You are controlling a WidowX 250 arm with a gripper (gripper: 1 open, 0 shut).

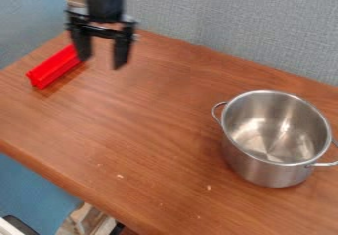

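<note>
A red block (53, 69) lies on the left part of the wooden table. My black gripper (102, 51), blurred by motion, is open in the upper left, just above and to the right of the block, with nothing visible between its fingers.
A steel pot (274, 140) with two side handles stands empty on the right of the table. The middle of the table is clear. A grey wall runs behind, and blue shows beyond the table's left edge.
</note>
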